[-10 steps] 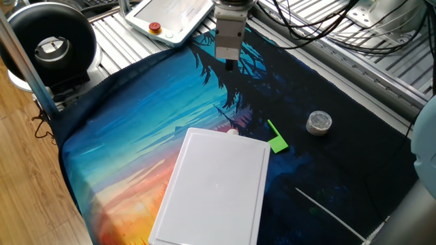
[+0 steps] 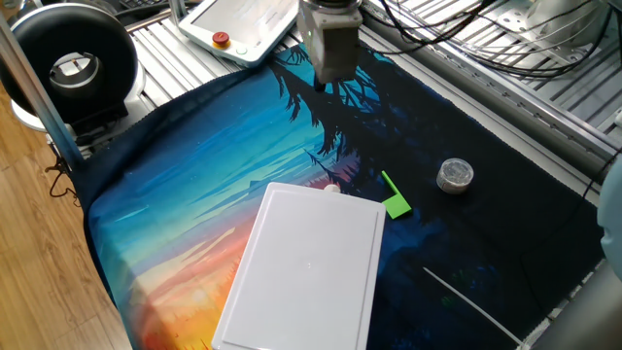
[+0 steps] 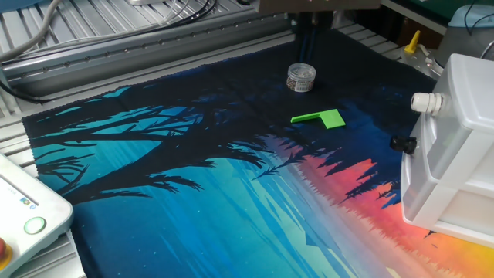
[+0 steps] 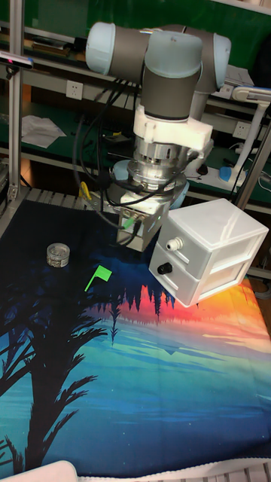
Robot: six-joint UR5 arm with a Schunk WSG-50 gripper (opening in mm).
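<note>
A green flag-shaped piece [image 2: 397,206] lies flat on the dark part of the printed cloth, with its thin strip pointing away from its square end. Close to it stands a small clear round jar [image 2: 455,176], also seen as a jar with a label [image 3: 301,77]. The white two-drawer box [image 4: 210,251] has one white knob [image 4: 174,244] and one black knob [image 4: 165,269]. My gripper [image 2: 320,87] hangs above the cloth, apart from the green piece and the jar. Its dark fingers are too small and shadowed to show how the fingers stand.
A tablet-like pendant [image 2: 239,24] with a red button lies at the cloth's far left edge. Metal rails and loose black cables [image 2: 432,34] run behind the cloth. A thin white cable [image 2: 471,301] lies at the lower right. The blue cloth area [image 3: 208,224] is bare.
In exterior view 1, my gripper has shifted slightly up and to the left, and its housing has turned. The green piece, the jar and the box have stayed where they were.
</note>
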